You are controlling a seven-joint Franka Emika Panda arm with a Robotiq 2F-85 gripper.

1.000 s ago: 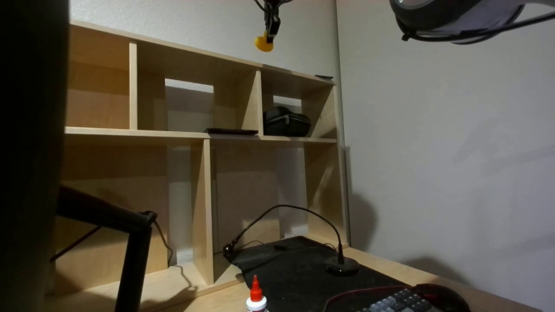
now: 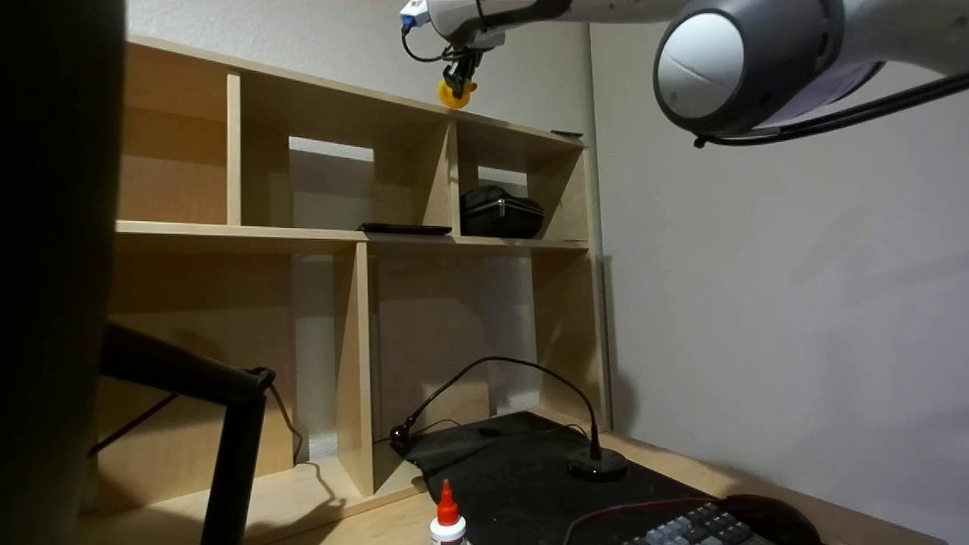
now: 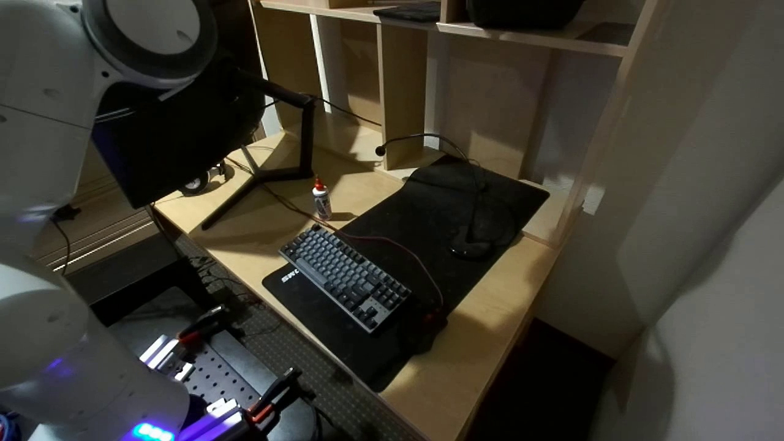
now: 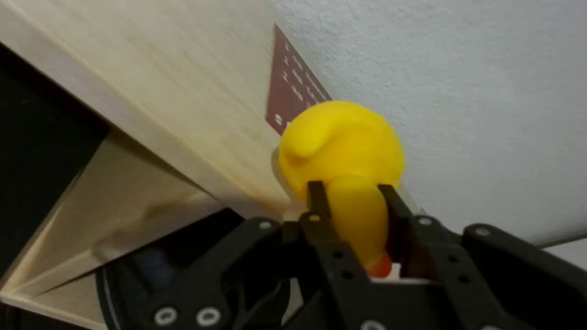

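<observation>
A small yellow rubbery toy [image 4: 341,143] with a bit of orange-red on it is pinched between the black fingers of my gripper. In exterior view 1 the same gripper [image 2: 461,80] points down near the top board of the wooden shelf [image 2: 345,101], with the toy [image 2: 451,94] at its tips. Whether the toy touches the board cannot be told. From the wrist, the top board shows behind and to the left of the toy, with a dark red printed card [image 4: 294,82] on it. Exterior view 2 does not show the gripper.
A black case [image 2: 501,213] sits in the upper right compartment, and a flat black item [image 2: 404,228] lies on the middle shelf. Below are a microphone [image 2: 596,462], a glue bottle [image 3: 321,199], a keyboard [image 3: 343,275] and a monitor stand [image 3: 307,139]. White wall stands behind the shelf.
The arm has come down, lowering my gripper and the yellow toy toward the shelf's top board, slightly leftward in exterior view 1. The toy is still held.
</observation>
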